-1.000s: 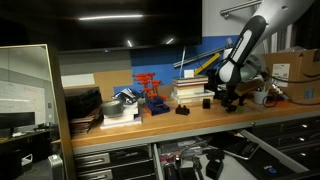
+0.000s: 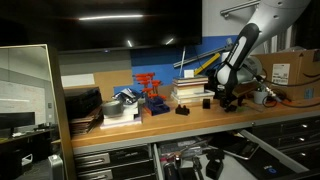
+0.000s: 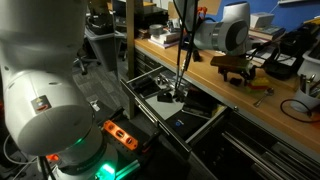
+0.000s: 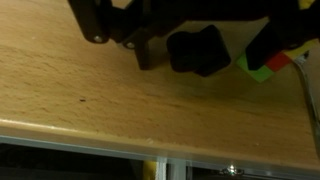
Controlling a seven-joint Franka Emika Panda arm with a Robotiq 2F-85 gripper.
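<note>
In the wrist view my gripper is open, with one dark finger on each side. A small black block-like object (image 4: 198, 50) lies between the fingers on the wooden counter (image 4: 90, 95). A gap shows on at least part of each side of it. Close to the right finger is a cube with green and red faces (image 4: 264, 68), partly covered by that finger. In exterior view 1 the white arm (image 2: 240, 55) reaches down to the right part of the counter, where the gripper is small and dark.
The counter's front edge (image 4: 120, 140) runs below the fingers. A metal utensil (image 4: 308, 90) lies to the right. An open drawer (image 3: 180, 110) holds several dark items below the counter. Cardboard boxes (image 2: 285, 70) stand behind the arm.
The arm has shifted slightly around the same spot on the right of the counter. Other things look unmoved.
</note>
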